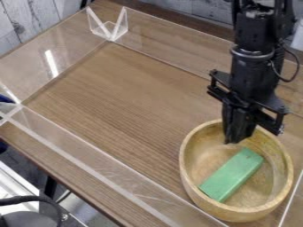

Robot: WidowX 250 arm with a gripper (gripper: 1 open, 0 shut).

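Note:
A round tan bowl (267,194) sits at the lower right of the wooden table, with a green rectangular block (231,174) lying inside it. The black robot gripper (235,136) hangs over the back part of the bowl, above and behind the green block, and appears shut with nothing visible between its fingers. The fingertips are dark and partly merge together in the view.
The wooden tabletop (112,115) is clear to the left of the bowl. A small clear plastic piece (106,27) stands at the back left. Dark cables lie beyond the table's lower-left edge.

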